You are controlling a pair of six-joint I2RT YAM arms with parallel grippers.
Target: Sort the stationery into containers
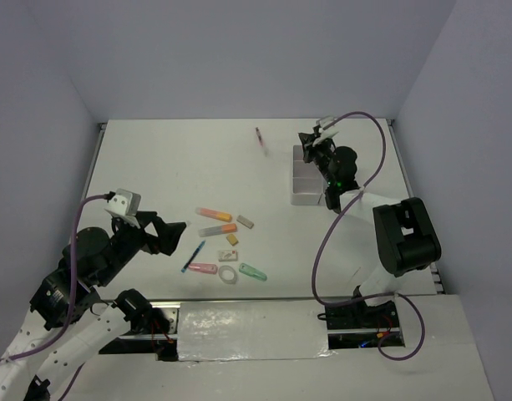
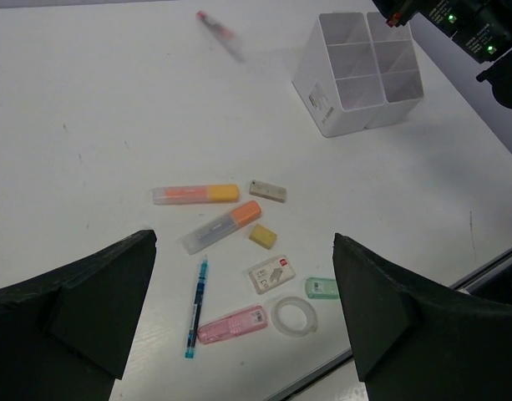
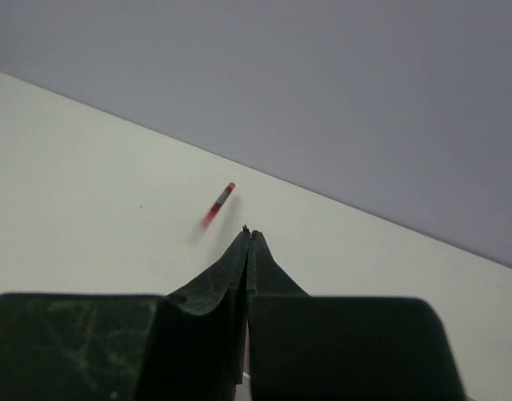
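My right gripper is shut, its fingertips together with nothing between them. The red pen [image 3: 220, 201], slightly blurred, is away from those fingers over the far part of the table; in the top view it lies left of the white container. That compartmented container [image 2: 326, 102] sits under the right arm's wrist, partly hidden in the top view. My left gripper is open and empty, left of the scattered stationery: two orange-capped tubes [image 2: 220, 193] [image 2: 226, 227], a blue pen [image 2: 195, 313], a pink cutter [image 2: 232, 326] and a green one [image 1: 253, 272].
Near them lie a grey piece [image 2: 267, 191], a yellow block [image 2: 262, 236], a white eraser-like piece [image 2: 271, 274] and a tape ring [image 2: 294, 317]. Free table [image 1: 180, 159] stretches across the back left. Walls close in the back and sides.
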